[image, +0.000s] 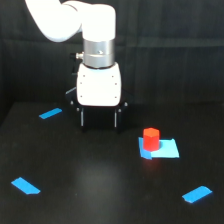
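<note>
A small red block (151, 139) stands on the dark table, right of centre. Beneath and beside it lies a flat light-blue piece (168, 149), with a darker blue strip along its left side. My gripper (100, 121) hangs from the white arm, up and to the left of the block and clear of it. Its two thin dark fingers stand well apart, and nothing shows between them.
Strips of blue tape lie flat on the table: one at far left (51, 113), one at near left (26, 186), one at near right (197, 194). The table's middle and front are otherwise bare. A dark curtain (170, 50) hangs behind.
</note>
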